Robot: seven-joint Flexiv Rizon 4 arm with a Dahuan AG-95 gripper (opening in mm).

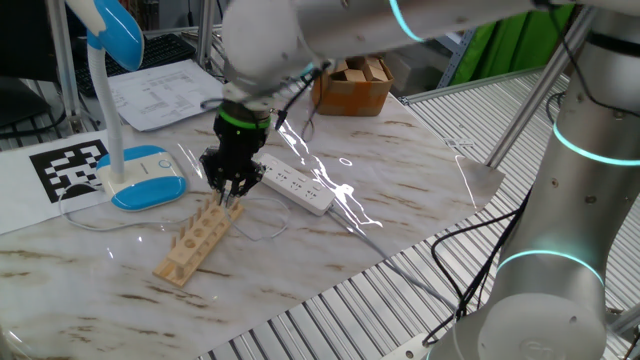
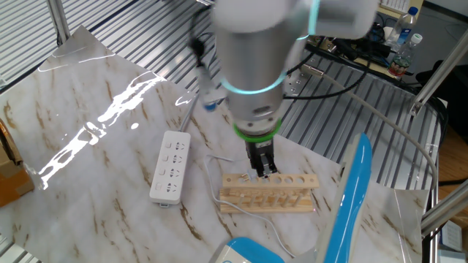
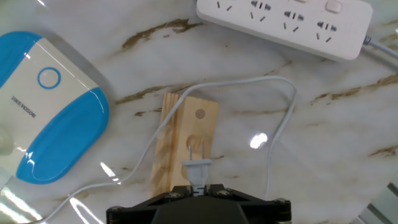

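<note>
A white two-pin plug point(image 3: 198, 171) sits at the tips of my gripper, at the bottom middle of the wrist view. The fingers look shut on its body, and its two prongs point away from the fingers. Beneath it is a pale wooden rack point(image 3: 199, 127) with round holes. In exterior view 2 the gripper point(image 2: 265, 172) is over the top bar of the rack point(image 2: 303, 180); whether they touch cannot be told. The plug's white cable point(image 3: 239, 81) loops across the rack toward the lamp base point(image 3: 59, 102). A white power strip point(image 3: 292, 23) lies apart, sockets up.
The blue and white lamp point(image 1: 140, 180) stands left of the rack in exterior view 1. A cardboard box point(image 1: 352, 95) sits at the back, with papers point(image 1: 165, 95) farther left. Bare marbled tabletop point(image 1: 300, 260) lies right of the rack.
</note>
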